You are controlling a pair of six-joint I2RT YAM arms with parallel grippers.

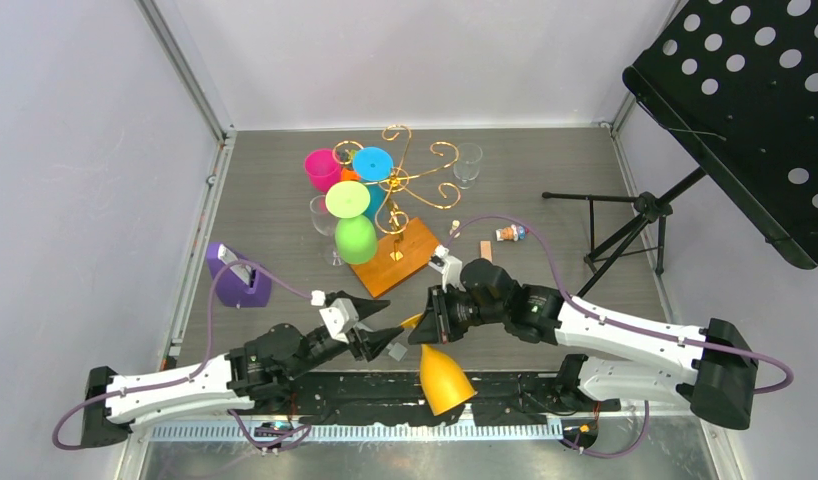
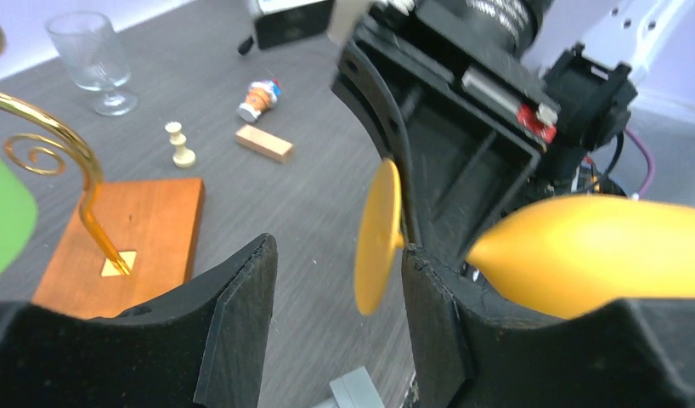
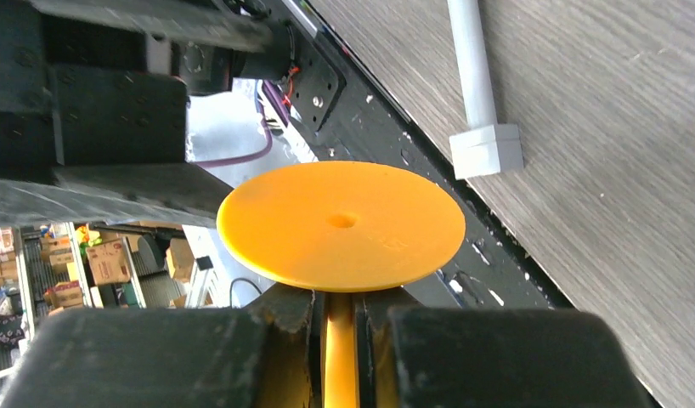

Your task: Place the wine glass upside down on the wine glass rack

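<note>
The yellow-orange wine glass hangs over the table's front edge, tilted, bowl toward the front and mouth downward. My right gripper is shut on its stem, which runs between the fingers, and the round foot faces the right wrist camera. My left gripper is part open beside the foot, with nothing held. In the left wrist view the foot appears edge-on beyond the gap between the left fingers. The gold wire rack on its wooden base stands behind, carrying coloured glasses on its left side.
Clear glasses stand on both sides of the rack. A purple stand is at left, a small figurine and wooden block at right. A black music stand occupies the far right.
</note>
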